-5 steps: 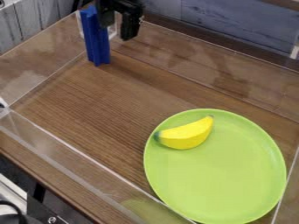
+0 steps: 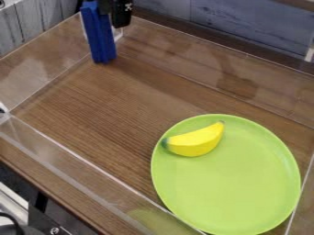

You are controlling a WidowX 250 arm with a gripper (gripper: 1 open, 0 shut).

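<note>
A tall blue block (image 2: 99,35) stands upright at the back left of the wooden surface. My gripper (image 2: 106,9) is at the top edge, directly at the block's upper end, dark and only partly in frame; it is open, and whether its fingers touch the block cannot be told. A yellow banana (image 2: 193,140) lies on a round green plate (image 2: 227,193) at the front right.
The middle of the wooden table (image 2: 123,110) is clear. Clear low walls run along its edges, with grey-blue boards (image 2: 233,27) behind at the back.
My gripper has moved up and to the left, now mostly out of the top of the view. The banana and plate are unchanged.
</note>
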